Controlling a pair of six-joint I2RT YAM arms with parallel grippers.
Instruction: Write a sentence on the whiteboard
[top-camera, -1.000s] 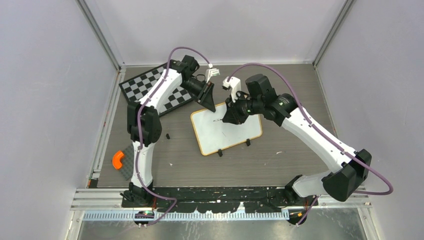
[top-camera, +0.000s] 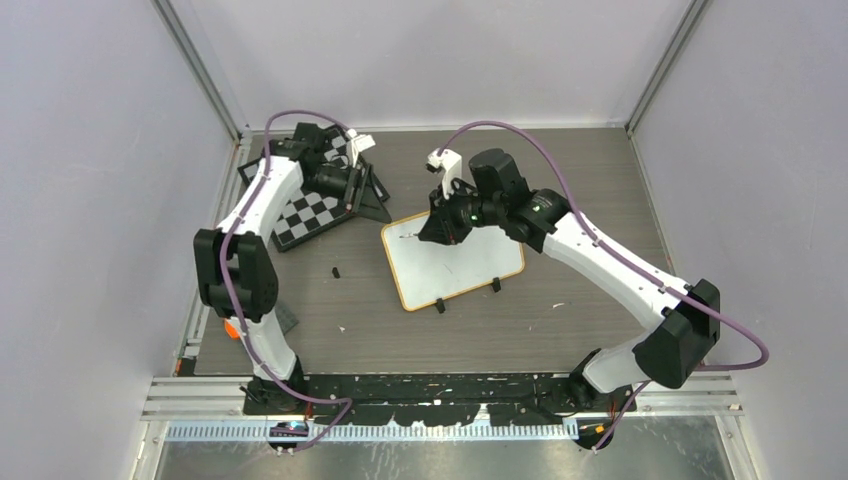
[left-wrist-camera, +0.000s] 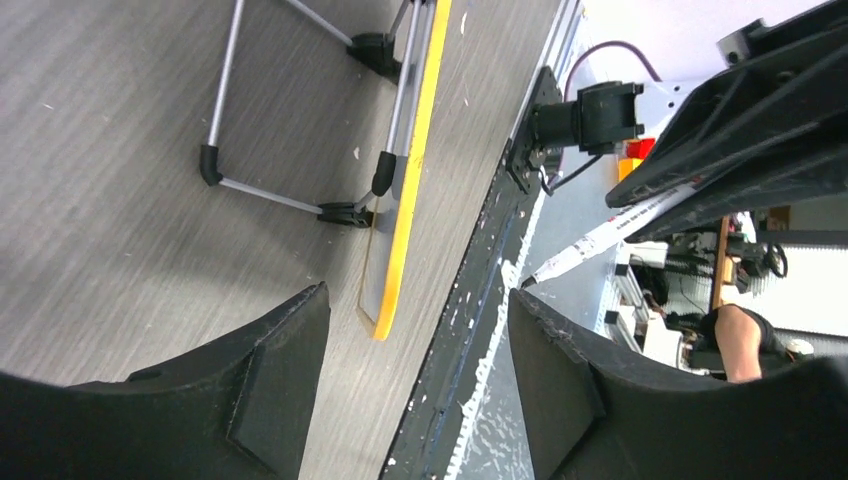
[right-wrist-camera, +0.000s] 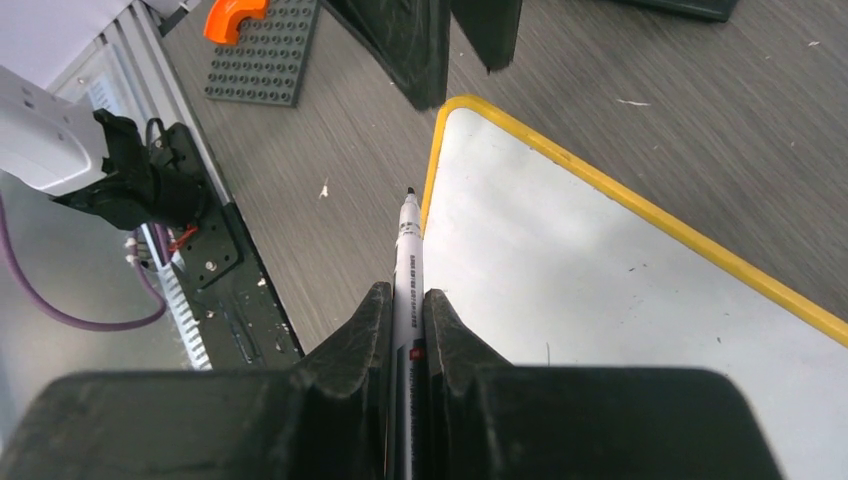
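The white marker (right-wrist-camera: 408, 265), dark tip exposed, is gripped by my right gripper. In the top view that gripper holds it above the yellow-edged whiteboard (top-camera: 425, 272), its tip pointing left. The board is blank apart from a few small specks and a short faint line. Seen nearly edge-on in the left wrist view, the whiteboard (left-wrist-camera: 402, 215) leans on a metal frame. My left gripper has its fingers apart with nothing between them, close to the board's upper left corner. The marker (left-wrist-camera: 590, 248) points toward its right-hand finger. Whether the marker touches the board is not clear.
Behind the left arm lies a black-and-white checkered board (top-camera: 305, 215). An orange curved piece (right-wrist-camera: 235, 18) rests by a grey studded plate (right-wrist-camera: 262, 62) at the left. A small black piece (top-camera: 336, 272) sits left of the whiteboard. Right of the whiteboard, the table is mostly clear.
My left gripper has moved left, away from the middle of the whiteboard's top edge. The right gripper has shifted left with the marker. The whiteboard has not moved.
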